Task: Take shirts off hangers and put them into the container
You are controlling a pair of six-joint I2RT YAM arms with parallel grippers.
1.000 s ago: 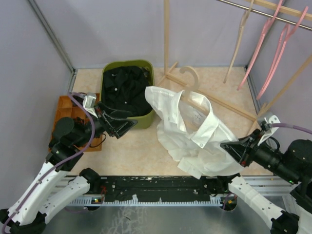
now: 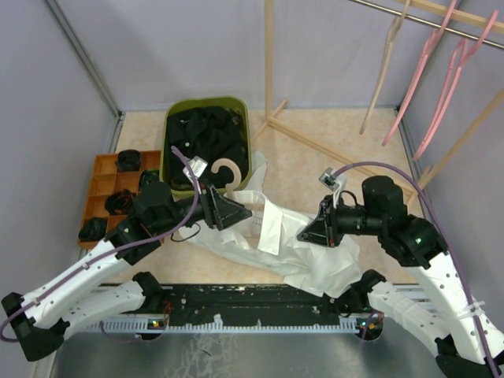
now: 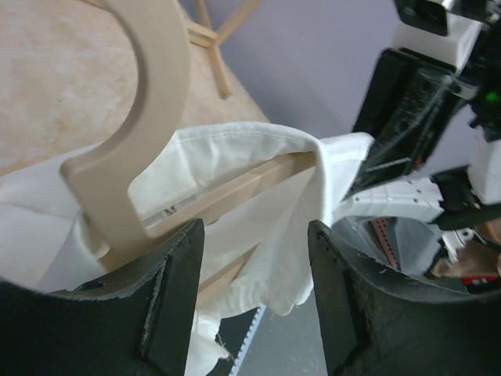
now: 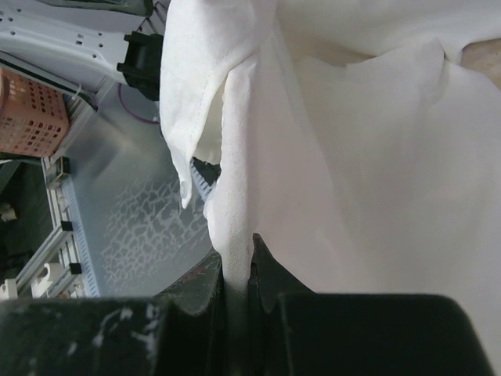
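Observation:
A white shirt (image 2: 323, 268) hangs crumpled between both arms, its collar (image 2: 270, 227) up. Inside it is a beige hanger, whose hook (image 2: 229, 171) rises beside my left gripper (image 2: 241, 213). In the left wrist view the hanger's bar (image 3: 243, 188) runs through the collar opening, and the hook (image 3: 149, 117) looms large at the left. My left fingers (image 3: 176, 286) stand apart, with collar and bar showing beyond the gap. My right gripper is shut on a fold of the shirt, which stretches up and away from it.
Behind the left arm stands a green bin (image 2: 183, 106) holding dark cloth, with an orange compartment tray (image 2: 98, 185) beside it. Spare hangers (image 2: 429, 63) hang from a rail (image 2: 378, 8) at the upper right. Bare table (image 2: 323, 126) shows behind the shirt.
The right gripper has swung leftward, carrying shirt and hanger toward the left arm. My left gripper has moved right, up to the hook and collar.

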